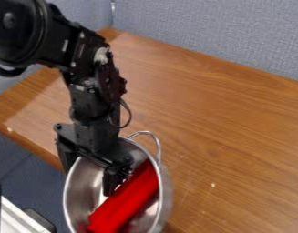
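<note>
A steel pot (pixel 155 214) with a wire handle sits at the bottom centre, near the table's left edge. A red cylindrical object (pixel 123 202) lies inside it at a slant. My black gripper (pixel 93 168) reaches down into the pot's upper left, beside the red object; its fingertips are dark and partly hidden, and I see nothing clearly held.
The wooden table (pixel 231 127) is clear to the right and behind. Grey padded walls stand at the back. At the lower left, past the table edge, is a white ridged item (pixel 17 217) on dark flooring.
</note>
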